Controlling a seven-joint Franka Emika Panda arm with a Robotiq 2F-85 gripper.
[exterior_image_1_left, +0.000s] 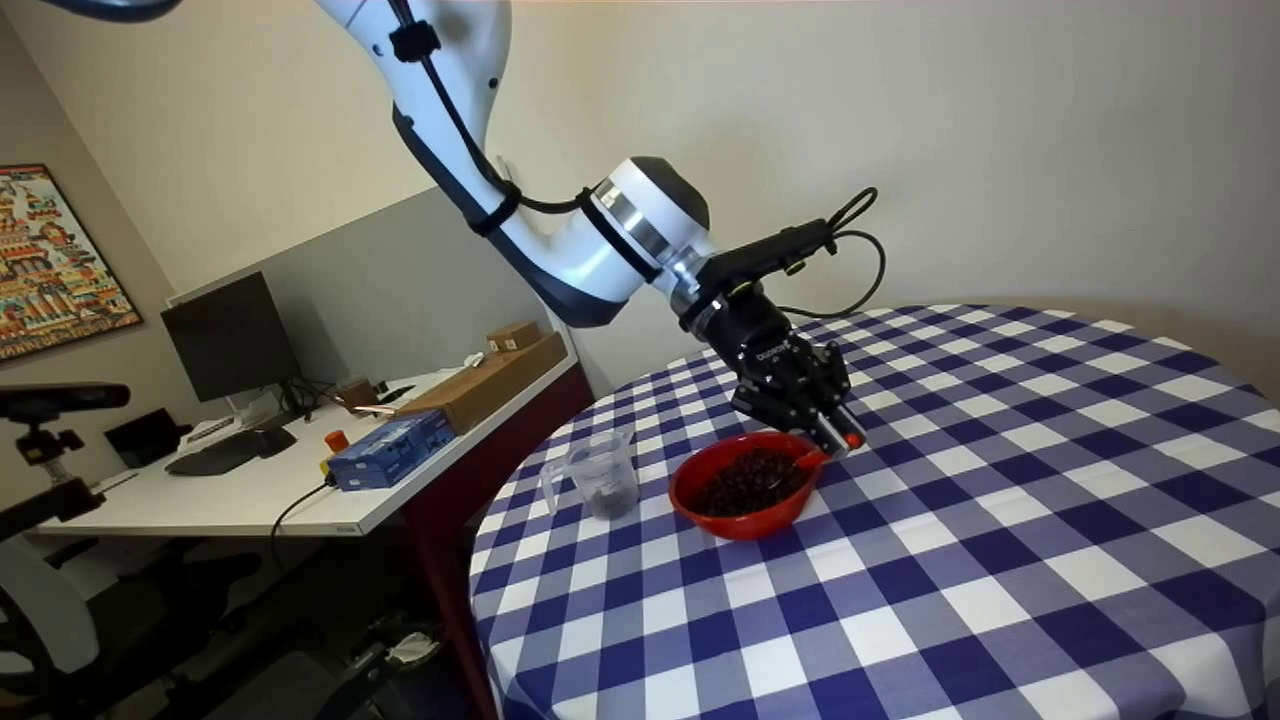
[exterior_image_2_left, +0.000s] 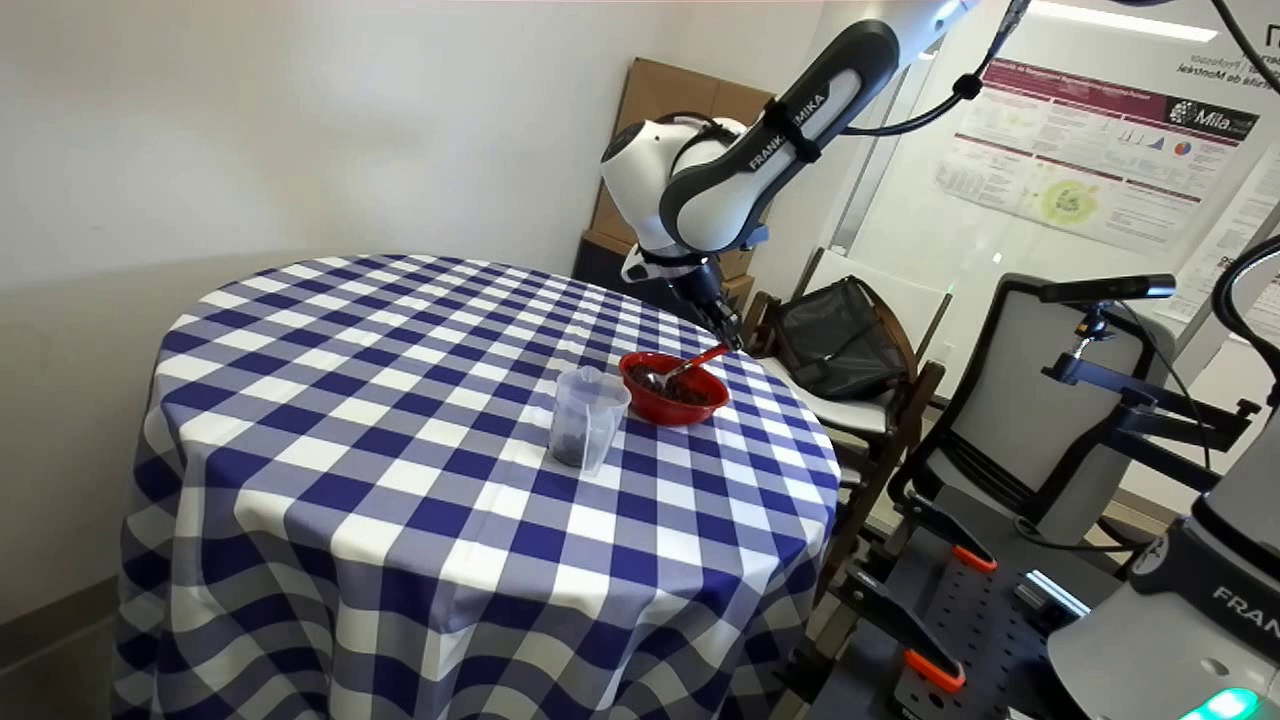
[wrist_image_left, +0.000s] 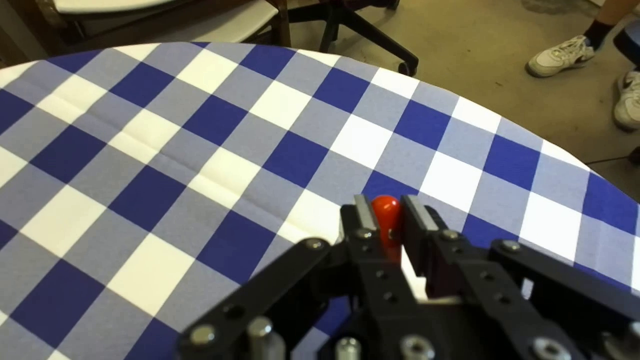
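Observation:
My gripper (exterior_image_1_left: 836, 434) is shut on the red handle of a spoon (exterior_image_2_left: 705, 358), beside the rim of a red bowl (exterior_image_1_left: 708, 514). The handle's rounded red end shows between the two fingertips in the wrist view, with a metal pad (wrist_image_left: 365, 211) on its left. Dark bean-like pieces (exterior_image_1_left: 752, 482) fill much of the bowl. In exterior view 2 the spoon slants down across the bowl, its metal head (exterior_image_2_left: 651, 380) over or among the pieces; I cannot tell whether it carries any. A clear measuring cup (exterior_image_2_left: 585, 420) with a little dark content stands upright near the bowl.
A blue-and-white checked cloth (exterior_image_1_left: 1020, 528) covers the round table, mostly bare around the bowl and cup. Beyond it are a desk (exterior_image_1_left: 270, 486) with a blue box (exterior_image_1_left: 392, 450), and a chair (exterior_image_2_left: 864, 348) near the table's edge.

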